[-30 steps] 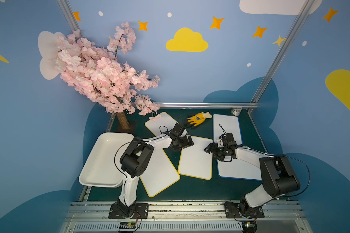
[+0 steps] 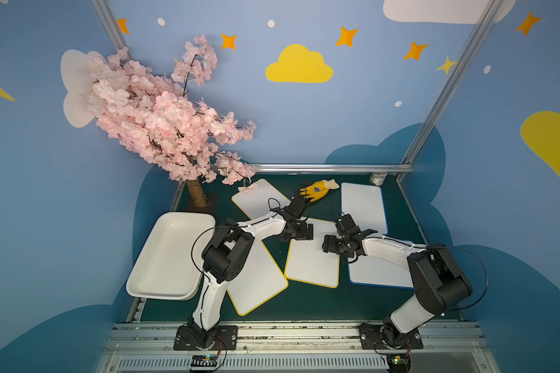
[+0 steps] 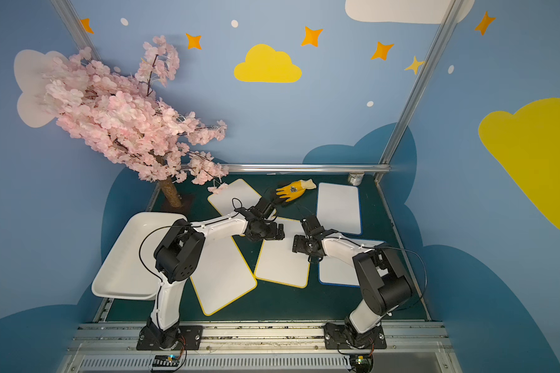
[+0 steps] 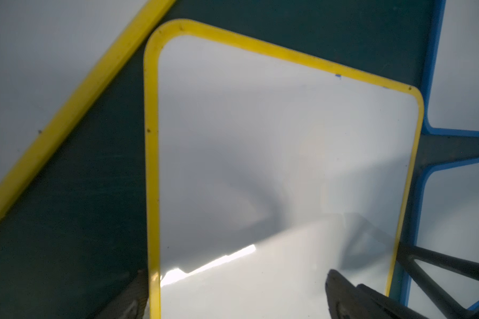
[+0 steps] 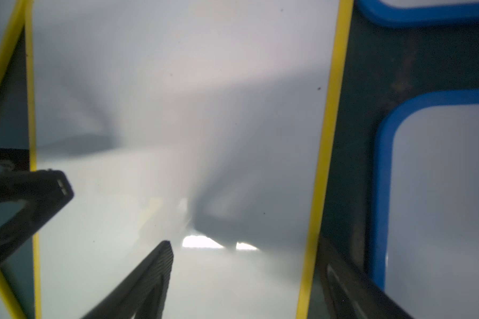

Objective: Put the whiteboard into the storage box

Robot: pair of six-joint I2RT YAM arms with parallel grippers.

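A white whiteboard with a yellow rim (image 2: 312, 264) lies flat in the middle of the table, between my two grippers. My left gripper (image 2: 309, 231) is over its far left part, fingers open. In the left wrist view, the board's left rim (image 4: 152, 212) runs between the spread fingers, close to the left one. My right gripper (image 2: 326, 243) is over the right side with its fingers apart. The right rim (image 5: 324, 154) passes just inside the right finger (image 5: 338, 281) in the right wrist view. Whether either gripper touches the board cannot be told. The white storage box (image 2: 168, 255) stands empty at left.
Another yellow-rimmed board (image 2: 255, 283) lies left of the middle one, and a third (image 2: 259, 197) farther back. Two blue-rimmed boards, one behind (image 2: 363, 205) and one in front (image 2: 379, 271), lie at right. A yellow glove (image 2: 317, 190) and a tree (image 2: 196, 192) stand at the back.
Both grippers have moved inward over the middle board, the right one leftward from beyond its edge, the left one slightly rightward. The boards look unmoved.
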